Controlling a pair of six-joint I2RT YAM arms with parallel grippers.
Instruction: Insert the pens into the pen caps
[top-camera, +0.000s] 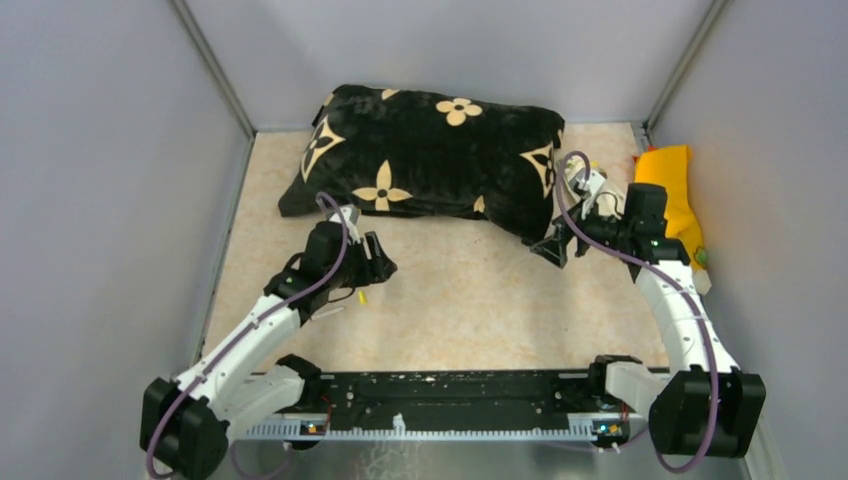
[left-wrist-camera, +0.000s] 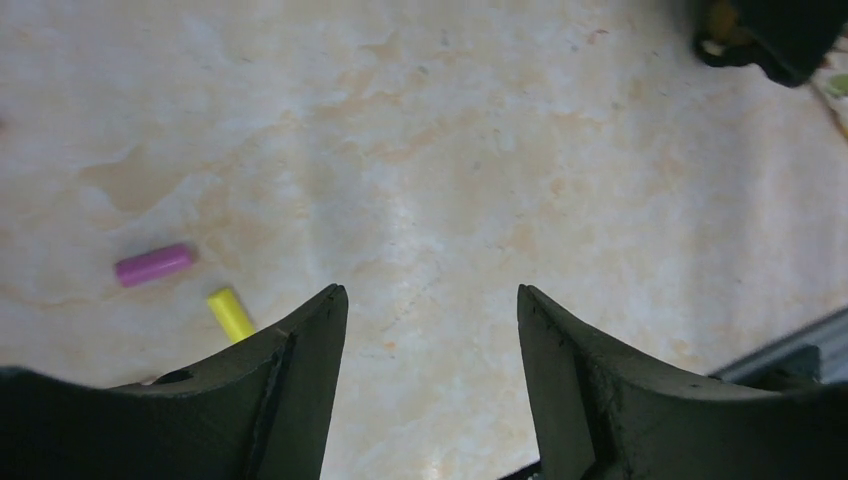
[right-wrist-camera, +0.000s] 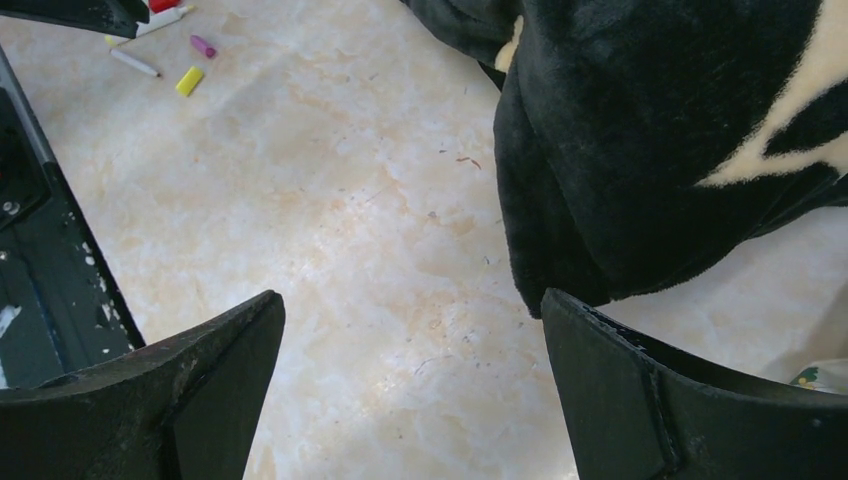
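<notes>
Two caps lie on the table in the left wrist view: a purple cap (left-wrist-camera: 153, 265) and a yellow cap (left-wrist-camera: 231, 315). Both are left of my left gripper, whose fingers stand apart with bare table between them. At the far upper left of the right wrist view are a white pen (right-wrist-camera: 135, 62), a yellow-tipped white pen (right-wrist-camera: 162, 22) and something red (right-wrist-camera: 165, 5), partly hidden by the left gripper. From above, the left arm covers most of these. My right gripper is open and empty, near the cushion's right corner.
A large dark cushion (top-camera: 420, 150) with tan flowers fills the back of the table. Behind the right arm lie a patterned cloth (top-camera: 602, 190) and a yellow-orange item (top-camera: 668, 185). Between the arms, the middle of the table (top-camera: 470, 300) is clear.
</notes>
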